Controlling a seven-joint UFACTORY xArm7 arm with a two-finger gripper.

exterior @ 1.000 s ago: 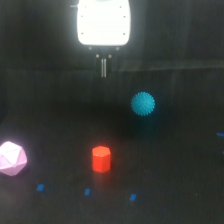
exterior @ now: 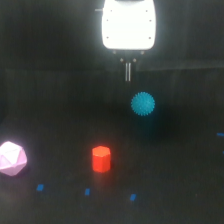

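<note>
My white gripper (exterior: 128,70) hangs at the top centre, its two thin fingers close together, pointing down, with nothing visible between them. A little below it and to the right is a teal spiky ball (exterior: 142,104). Lower down, left of centre, stands a red hexagonal block (exterior: 101,159). A pink faceted ball (exterior: 11,158) lies at the left edge of the view.
The dark floor (exterior: 170,180) is mostly clear, with several small blue marks along the lower part and at the right edge. A darker band runs across the back.
My gripper has moved to the right and slightly downward, closer to the teal ball. The objects have not moved.
</note>
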